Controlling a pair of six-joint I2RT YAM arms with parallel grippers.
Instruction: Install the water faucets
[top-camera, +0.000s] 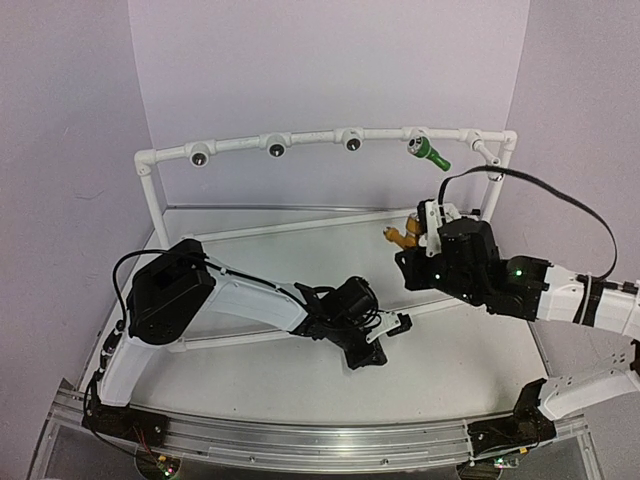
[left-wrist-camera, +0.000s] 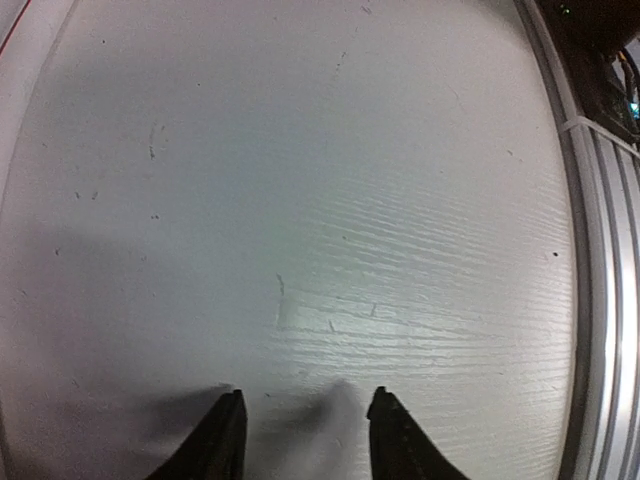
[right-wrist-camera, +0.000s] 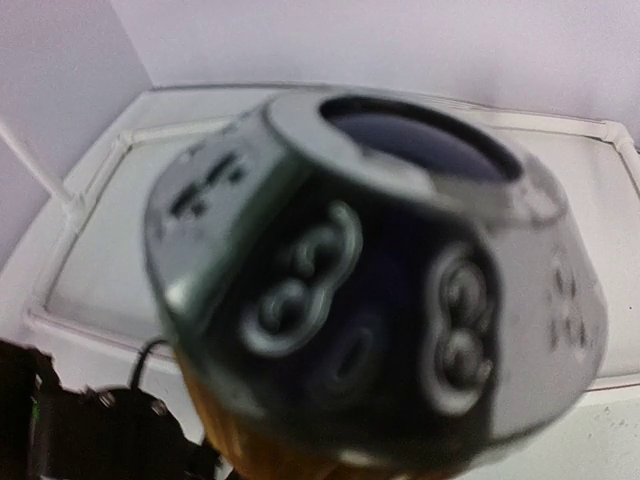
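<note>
My right gripper (top-camera: 415, 250) is shut on an orange faucet (top-camera: 398, 236), below and in front of the green faucet (top-camera: 430, 153) fixed in the right part of the white pipe rail (top-camera: 315, 137). In the right wrist view the faucet's dark, silver-rimmed end (right-wrist-camera: 370, 280) fills the middle, blurred, with orange body (right-wrist-camera: 230, 420) below. Three sockets to the left, such as the one at the centre (top-camera: 352, 143), show no faucet. My left gripper (top-camera: 385, 340) is low over the white floor; in the left wrist view its two fingers stand apart with nothing visible between them.
A lower white pipe frame (top-camera: 250, 230) spans the floor (top-camera: 250, 385). Purple-grey walls (top-camera: 330, 70) close the back and sides. A metal rail (top-camera: 300, 450) runs along the front edge, carrying both arm bases.
</note>
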